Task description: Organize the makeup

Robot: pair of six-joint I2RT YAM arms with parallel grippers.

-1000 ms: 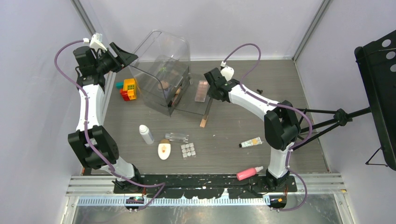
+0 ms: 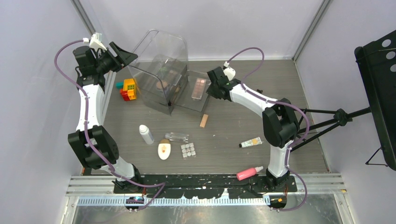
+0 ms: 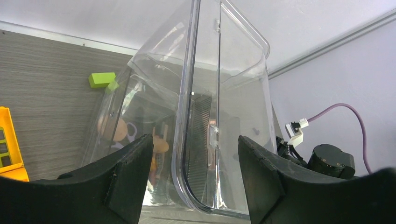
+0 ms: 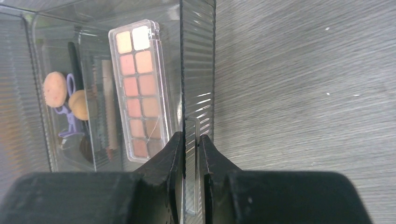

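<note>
A clear acrylic organizer [image 2: 152, 84] stands at the back, its drawer [image 2: 196, 100] pulled out with a makeup palette [image 4: 135, 88] inside. Sponges [image 4: 55, 88] and purple scissors [image 4: 71, 122] show deeper in it. My right gripper is shut on the drawer's front wall and handle. My left gripper is parted at the organizer's upper left, by the raised lid; whether it touches is unclear. On the table lie a white bottle [image 2: 146, 134], clear bottle [image 2: 177, 137], cream compact [image 2: 164, 150], cube tray [image 2: 188, 150], tube [image 2: 251, 142] and pink bottle [image 2: 249, 172].
Colored plastic blocks [image 2: 130, 89] sit left of the organizer. A small wooden strip [image 2: 204, 120] lies below the drawer. The table's middle right is clear. A black stand [image 2: 342, 116] reaches in from the right.
My right gripper and the drawer have moved slightly toward the organizer. The left arm looks unchanged.
</note>
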